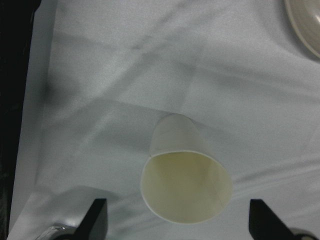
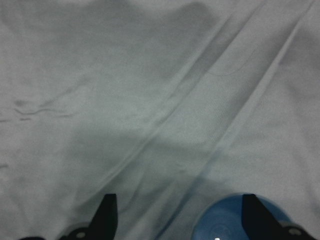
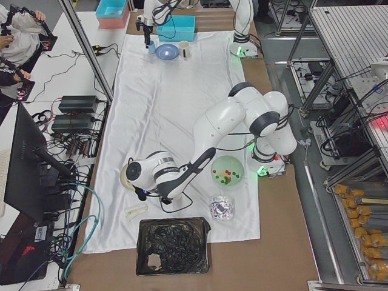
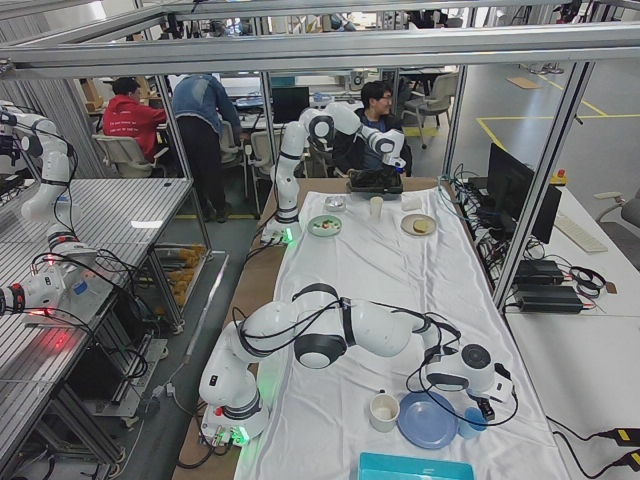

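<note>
A white paper cup [image 1: 185, 185] lies below my left gripper, centred between its open fingers; it is hidden under the arm in the camera left view but shows in the camera right view [image 4: 376, 207]. The beige plate [image 1: 305, 20] is beside it. At the other end, my right gripper stands open above a blue cup [image 2: 215, 225], next to the blue plate [image 4: 428, 418] and a beige mug [image 4: 384, 410].
A green plate [image 3: 227, 171] with small coloured pieces, a foil packet [image 3: 221, 207], a white item [image 3: 136, 211] and a black-lined bin [image 3: 173, 248] surround the left arm. A turquoise bin [image 4: 415, 465] sits near the right arm. The cloth's middle is clear.
</note>
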